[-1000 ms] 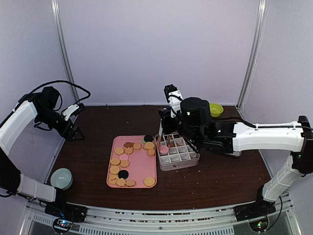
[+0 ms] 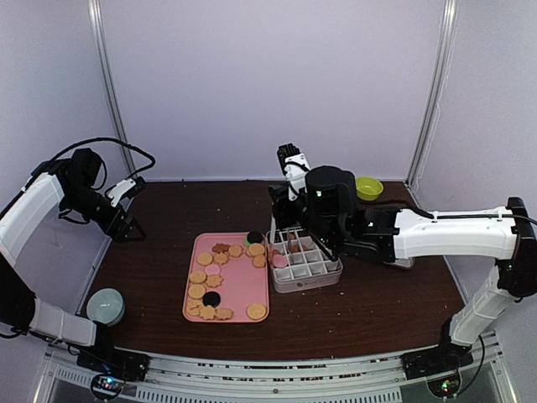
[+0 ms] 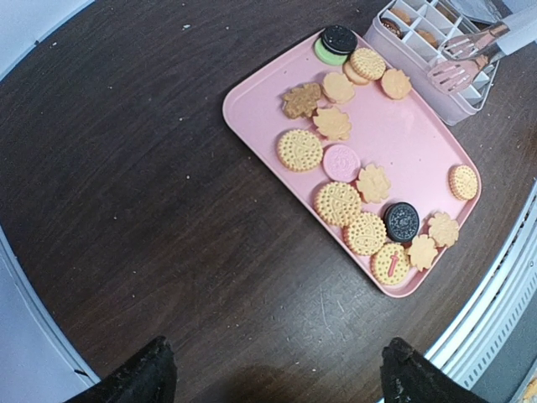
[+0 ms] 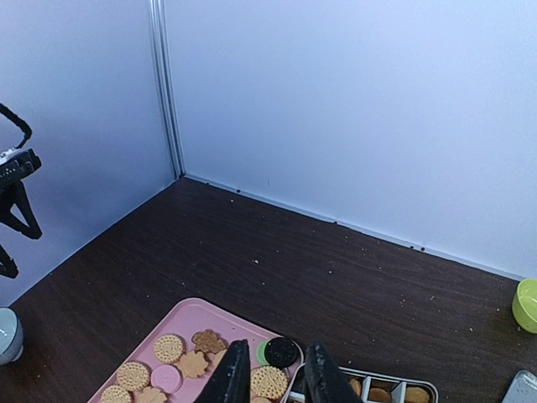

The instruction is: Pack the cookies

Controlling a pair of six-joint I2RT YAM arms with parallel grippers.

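A pink tray (image 2: pixel 239 285) holds cookies of several kinds: round biscuits (image 3: pixel 299 149), flower shapes (image 3: pixel 372 181), a brown leaf (image 3: pixel 301 101), pink, green and dark ones. Right of it sits a white compartment box (image 2: pixel 306 282) with some cookies inside. My right gripper is over the box's left end in the top view; its two fingers stand apart in its wrist view, holding a pair of tongs. My left gripper is open and empty, raised at the left, away from the tray.
A pale bowl (image 2: pixel 106 306) stands at the front left, a green bowl (image 2: pixel 369 188) at the back right. A grey object (image 4: pixel 520 388) lies right of the box. The table left of and behind the tray is clear.
My right arm has shifted slightly leftward over the box. The left arm and the tray look unchanged.
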